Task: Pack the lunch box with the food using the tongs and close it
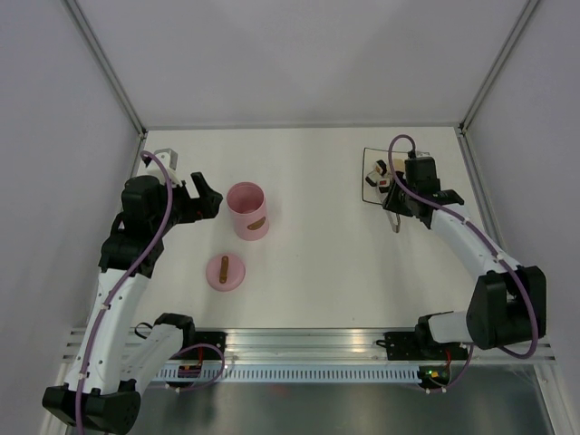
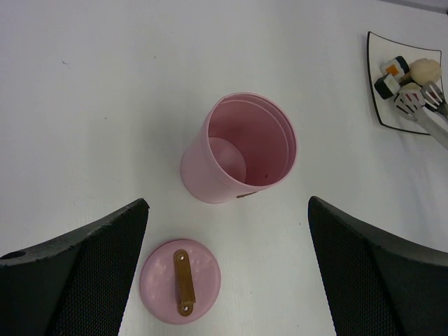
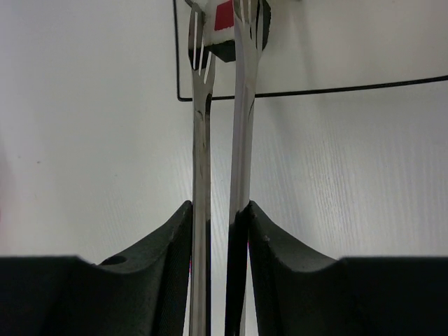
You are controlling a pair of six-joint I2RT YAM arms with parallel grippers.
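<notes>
My right gripper (image 1: 392,198) is shut on a pair of metal tongs (image 3: 201,140), with both arms of the tongs between its fingers. In the right wrist view the fork-like tips reach over the dark-rimmed white tray (image 3: 357,52) and stand around a sushi piece (image 3: 223,17) with a red centre; whether they grip it is hard to tell. On the tray, the left wrist view shows another sushi piece (image 2: 395,68) and round pale food (image 2: 425,70). My left gripper (image 1: 207,197) hangs open, just left of the empty pink lunch box (image 1: 243,220), nothing between its fingers.
In front of the lunch box, a pink round lid (image 1: 235,283) with a brown strap lies flat on the table. Bare white tabletop (image 1: 317,217) stretches between the lunch box and the tray. Walls bound the table at the sides and back.
</notes>
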